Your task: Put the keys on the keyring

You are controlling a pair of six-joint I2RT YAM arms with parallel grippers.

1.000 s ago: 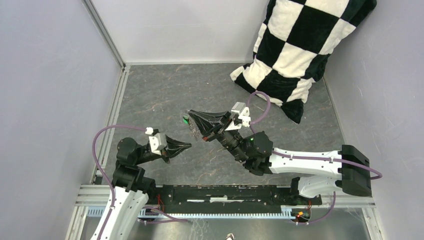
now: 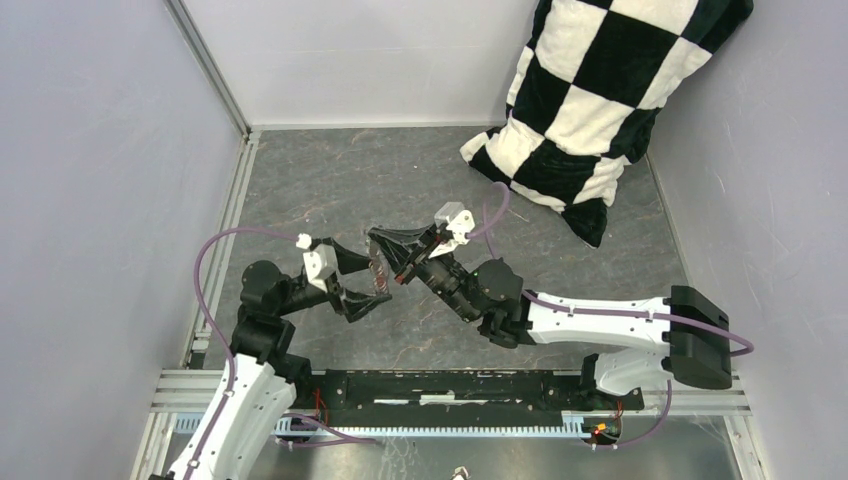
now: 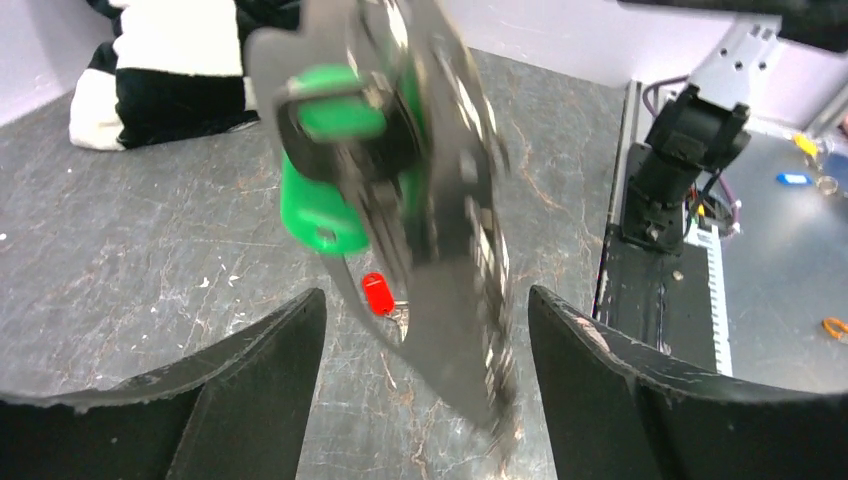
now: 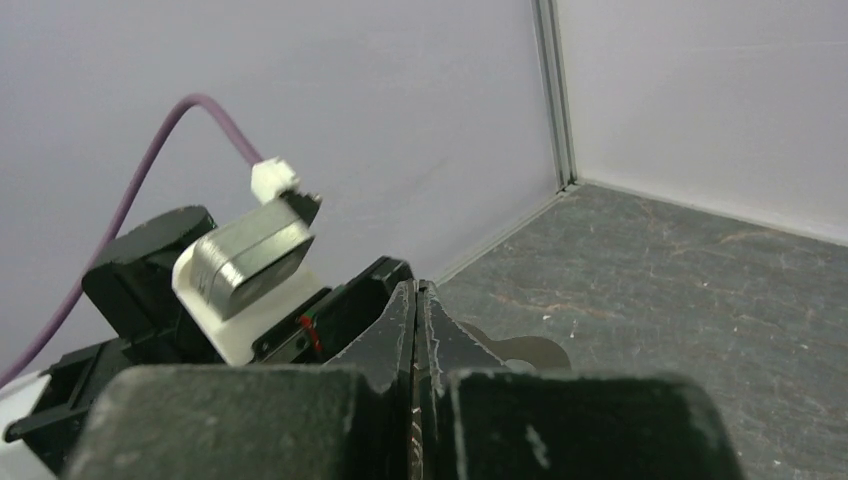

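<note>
My right gripper (image 2: 374,235) is shut on a grey metal key, which hangs from its fingertips; a thin grey rounded edge (image 4: 535,350) shows beyond the tips in the right wrist view. A green-headed key (image 3: 325,215) hangs with it, partly behind the grey metal. The key is blurred, and how the two are joined cannot be made out. My left gripper stands open, its fingers on either side of the hanging key's lower part, with no grip on it. On the table lies a red key (image 3: 378,293) tag.
A checkered cushion (image 2: 600,90) leans in the back right corner. Beyond the black rail (image 2: 450,400) at the front lie small blue (image 3: 795,178) and orange (image 3: 833,326) items. The grey table (image 2: 330,180) is clear at the back left.
My left gripper has gone from shut to open and moved toward the back, around the hanging key. The right gripper has shifted left, with the key turning in view.
</note>
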